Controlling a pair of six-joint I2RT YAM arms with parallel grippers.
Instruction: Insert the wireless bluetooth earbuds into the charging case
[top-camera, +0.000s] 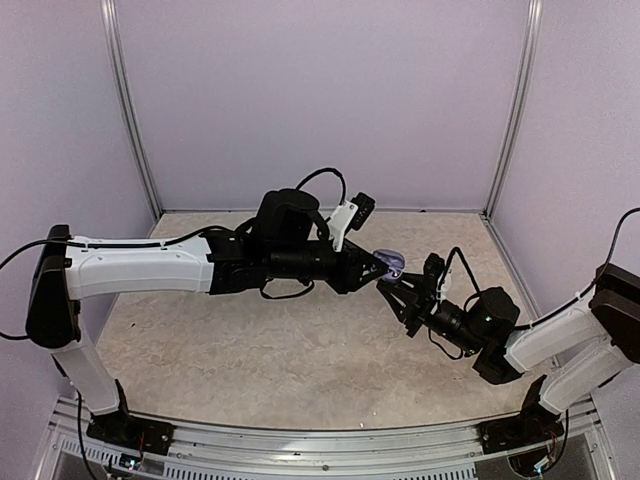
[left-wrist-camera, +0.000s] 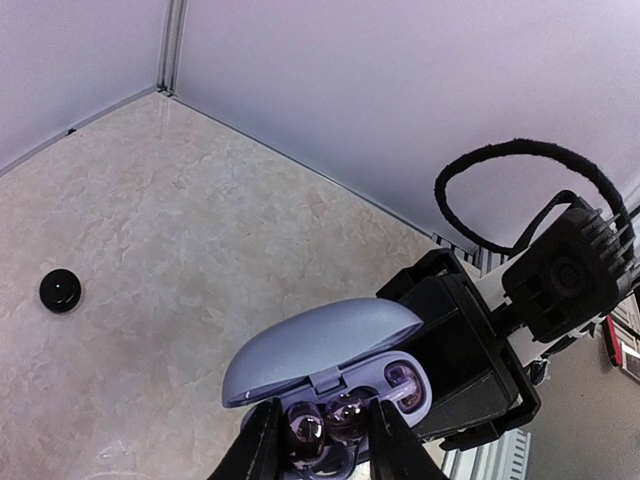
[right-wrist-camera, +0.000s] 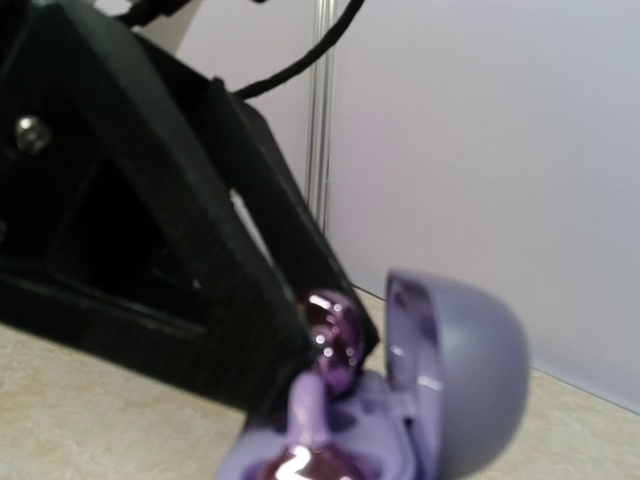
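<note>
The light purple charging case (left-wrist-camera: 322, 345) is off the table with its lid (right-wrist-camera: 470, 375) raised. My right gripper (top-camera: 393, 287) is shut on the case's side, and its own fingertips are hidden in the right wrist view. One glossy earbud (right-wrist-camera: 310, 464) sits in the case on the side nearer that gripper. The other shiny purple earbud (right-wrist-camera: 335, 335) is between the fingertips of my left gripper, which is shut on it at the opposite side of the open case. How deep this earbud sits in its slot cannot be told.
A round black object (left-wrist-camera: 60, 290) lies on the table in the left wrist view. Otherwise the tabletop (top-camera: 250, 360) is bare, with a metal rail (top-camera: 320, 440) along the front and pale walls around it.
</note>
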